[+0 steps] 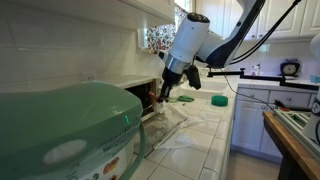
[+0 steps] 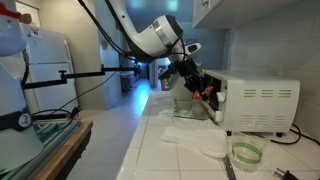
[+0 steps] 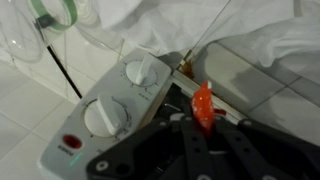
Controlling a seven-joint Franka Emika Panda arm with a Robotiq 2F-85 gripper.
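A white toaster oven with two knobs stands against the wall. My gripper is at its front, beside the dark opening seen in exterior view 1. The gripper is shut on a red object, which sticks out past the fingers in the wrist view. In exterior view 2 the red object shows small beside the oven's corner. What it is, and whether it touches the oven, I cannot tell.
A white cloth lies on the tiled counter in front of the oven. A clear container with a green rim stands nearby. A large green-lidded bin fills the near left of exterior view 1. A dark green item sits farther along.
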